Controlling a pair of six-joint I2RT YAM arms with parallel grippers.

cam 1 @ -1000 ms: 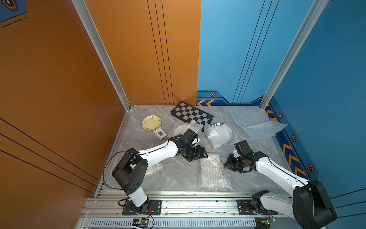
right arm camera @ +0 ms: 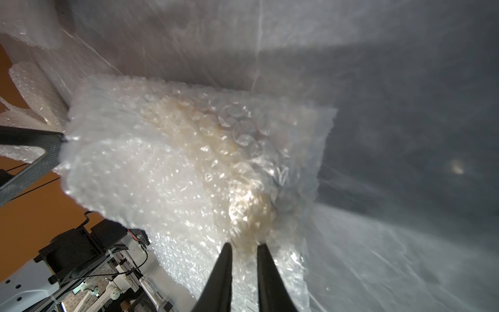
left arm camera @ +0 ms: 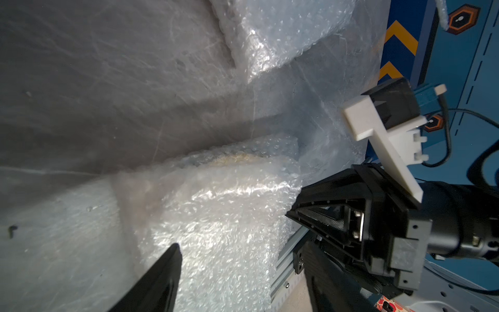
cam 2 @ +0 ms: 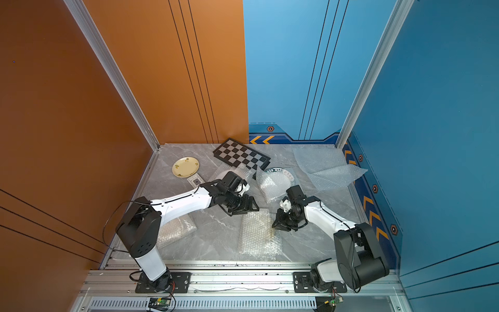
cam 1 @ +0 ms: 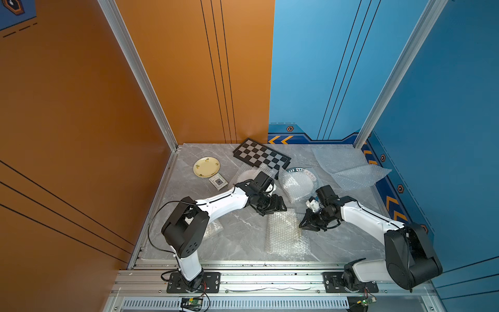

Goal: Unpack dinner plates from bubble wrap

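A bubble-wrapped package [cam 1: 283, 233] lies front centre on the table, a creamy plate faintly showing through. My left gripper stands open over it in the left wrist view, fingers spread across its width, nothing held. At the package's right side is my right gripper, its fingertips a narrow gap apart over the wrap's folded edge; whether they touch the film is unclear. Behind, a plate with a dark lettered rim [cam 1: 296, 170] is partly covered by bubble wrap [cam 1: 295, 188]. Another wrapped bundle [cam 2: 176, 230] lies at left, partly under the left arm.
A yellow plate [cam 1: 206, 167] rests bare at the back left, near a small white box [cam 1: 218, 181]. A checkered board [cam 1: 260, 155] lies at the back. Loose bubble wrap [cam 1: 358, 174] spreads at the back right. Front right table is mostly clear.
My right gripper has moved left and slightly forward to the package's edge. The left gripper has shifted slightly right. The package has slid a little to the left.
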